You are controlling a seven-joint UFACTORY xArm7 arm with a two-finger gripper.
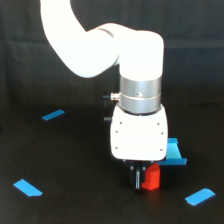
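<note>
A red block (152, 177) is low in the view, right of centre, close against the right side of my gripper (139, 178). The gripper points down from the white arm, and its dark fingers are at the block's left side. Part of the block's top and left is hidden by the hand and fingers. Whether the fingers are open or shut on the block cannot be made out.
Behind the hand to the right lies a blue square (175, 152), partly covered by the hand. Blue strips mark the dark table at left front (27, 188), right front (200, 197) and left back (53, 115). The table's left side is otherwise clear.
</note>
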